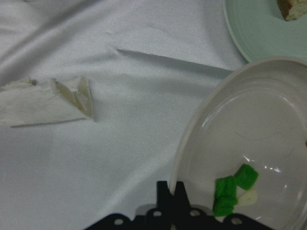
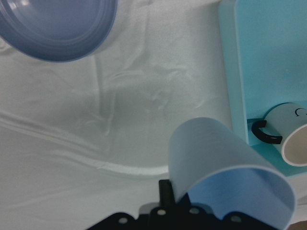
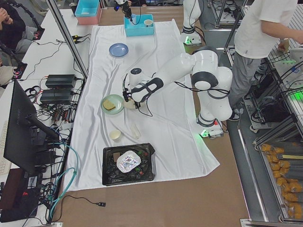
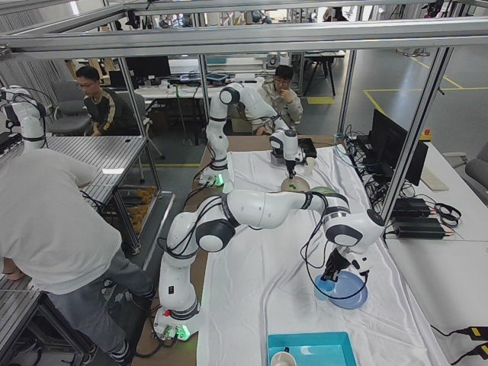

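Observation:
My left gripper is shut on the rim of a cream plate (image 1: 259, 124) holding green pieces and a pale bit, beside a green plate (image 3: 107, 109) with bread (image 1: 290, 8). A crumpled white paper piece (image 1: 45, 103) lies nearby. My right gripper is shut on a light blue cup (image 2: 206, 143), held tilted beside a blue plate (image 2: 57, 28) and a turquoise bin (image 2: 230, 57) containing a white mug (image 2: 295, 139) with a black handle.
A black tray (image 3: 109, 170) with a foil bowl and a small cream cup (image 3: 115, 135) stand at the near end of the cloth. A person in white stands beside the bench. The cloth's middle is mostly clear.

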